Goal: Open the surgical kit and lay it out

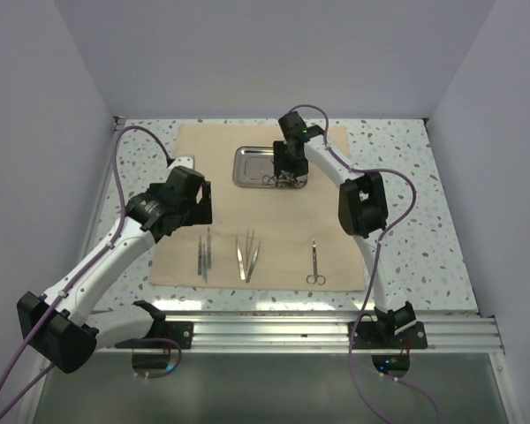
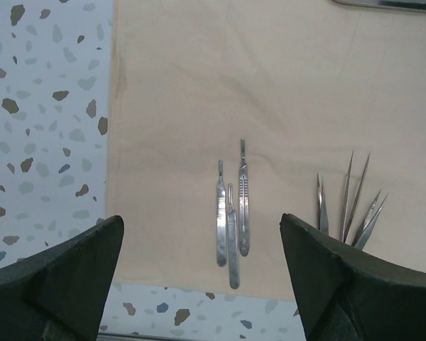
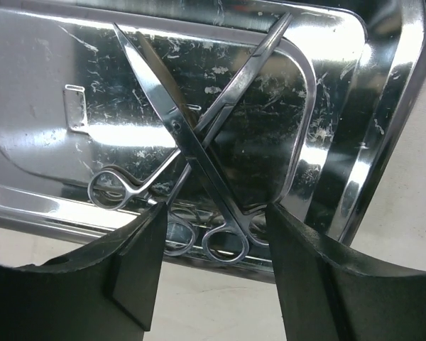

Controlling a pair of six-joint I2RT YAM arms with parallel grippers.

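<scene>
In the metal tray (image 1: pixel 247 163) lie crossed scissors (image 3: pixel 199 149) with finger rings toward the near rim. My right gripper hangs low over those rings, part open, with nothing visibly held. My left gripper stands open over the cloth's left side. Below it lie several scalpel handles (image 2: pixel 243 206); several tweezers (image 2: pixel 351 199) lie right of them. One pair of scissors (image 1: pixel 314 265) lies at the cloth's near right.
The beige cloth (image 1: pixel 274 216) covers the middle of the speckled table (image 1: pixel 415 230). Its centre and upper left are largely clear.
</scene>
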